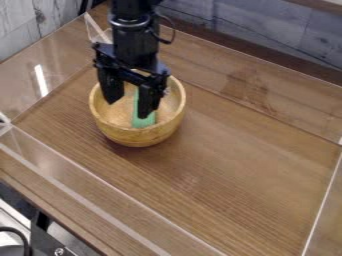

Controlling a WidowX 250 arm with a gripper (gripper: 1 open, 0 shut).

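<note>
My gripper (131,86), a dark two-fingered tool, hangs open from the top centre over a round wooden bowl (164,128) left of the middle. Its fingers reach down over the bowl on either side of a green object (142,114) that stands inside. Whether they touch it I cannot tell.
Bare wooden table (247,170) fills the right and the front. A clear plastic item sits at the left edge, partly out of view. A dark cable lies at the lower left corner beyond the table's edge.
</note>
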